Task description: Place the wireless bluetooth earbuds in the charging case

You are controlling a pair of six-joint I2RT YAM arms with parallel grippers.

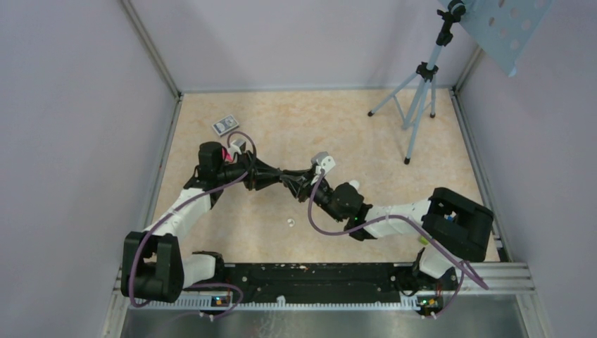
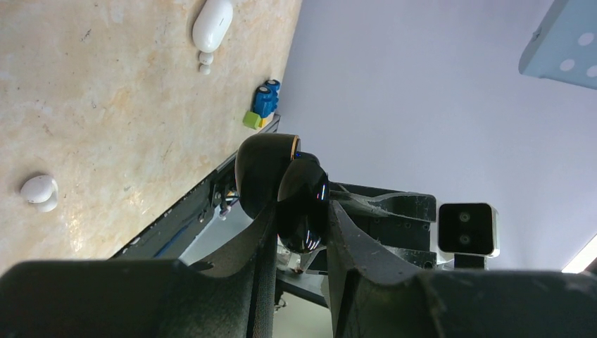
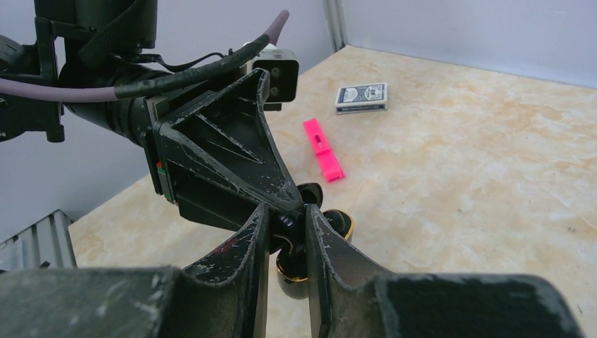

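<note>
In the top view my left gripper [image 1: 281,173] and right gripper [image 1: 298,184] meet tip to tip above the table. A glossy black charging case [image 2: 262,169] with a gold edge sits at the left fingertips, which are shut on it. Two rounded gold-rimmed parts of the black case [image 3: 339,224] show in the right wrist view, just beyond my right gripper. Its fingers are shut on a small glossy black piece, apparently an earbud [image 3: 285,227]. The fingers hide most of that piece. Whether it sits in a slot of the case cannot be made out.
White earbuds [image 2: 40,191] lie on the table near a white case [image 2: 212,24] with small white pieces beside it. A pink clip [image 3: 324,151] and a card box [image 3: 361,97] rest at the back left. A tripod [image 1: 421,91] stands at the back right.
</note>
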